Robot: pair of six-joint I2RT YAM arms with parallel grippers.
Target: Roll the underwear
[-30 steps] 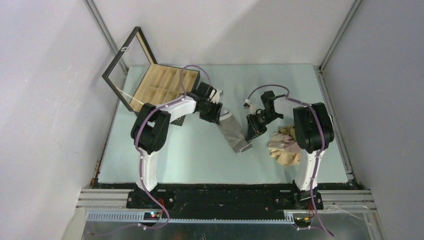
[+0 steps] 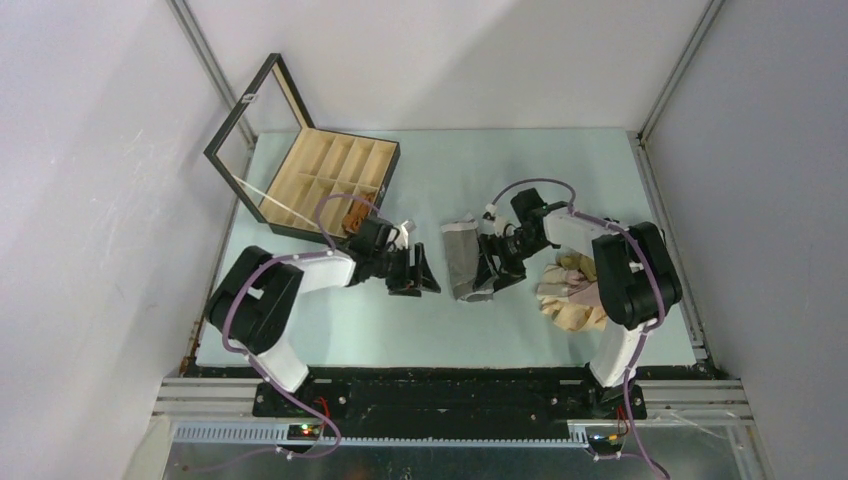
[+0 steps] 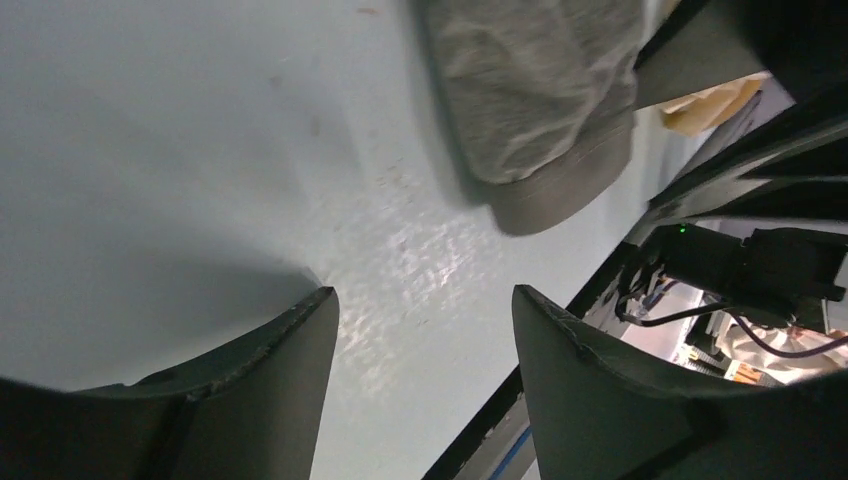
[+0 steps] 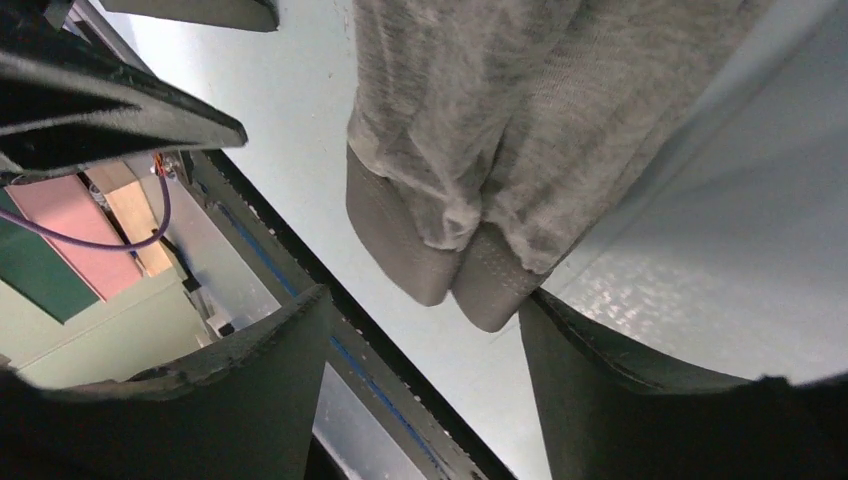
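Observation:
Folded grey underwear (image 2: 462,255) with darker waistband edges lies lengthwise front to back in the middle of the table. In the left wrist view its near end (image 3: 530,90) is at upper right. My open left gripper (image 2: 420,280) is just left of it, nothing between its fingers. My open right gripper (image 2: 492,270) is at the front end of the underwear, whose banded end (image 4: 480,270) sits just ahead of its fingertips, one touching or very close to the band.
A wooden compartment box (image 2: 320,160) with raised glass lid stands at back left. A pile of clothes (image 2: 570,305) lies at right, partly under the right arm. The back middle and front left of the table (image 2: 350,340) are clear.
The left gripper has swung from the back down to the front left of the underwear. The right gripper moved left onto its end. The underwear has straightened since one second ago.

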